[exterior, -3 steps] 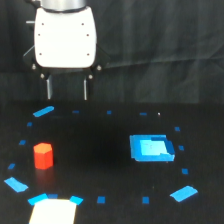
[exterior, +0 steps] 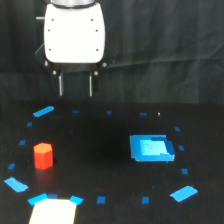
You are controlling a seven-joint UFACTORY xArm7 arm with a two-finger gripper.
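Note:
My gripper (exterior: 76, 84) hangs high over the back of the black table, its two thin fingers (exterior: 61, 83) apart with nothing between them. Below it and to the left, a red block (exterior: 43, 156) stands on the table, well clear of the fingers. On the right side lies a blue square tray (exterior: 135, 148) with a pale patch inside; no block is seen in it.
Blue tape strips lie on the table, such as one (exterior: 43, 111) at the back left and another (exterior: 184, 193) at the front right. A bright pale square (exterior: 53, 212) sits at the bottom edge. Bare table separates block and tray.
The gripper has shifted a little to the right and slightly up. Its fingers remain apart. The red block and the blue tray have stayed where they were.

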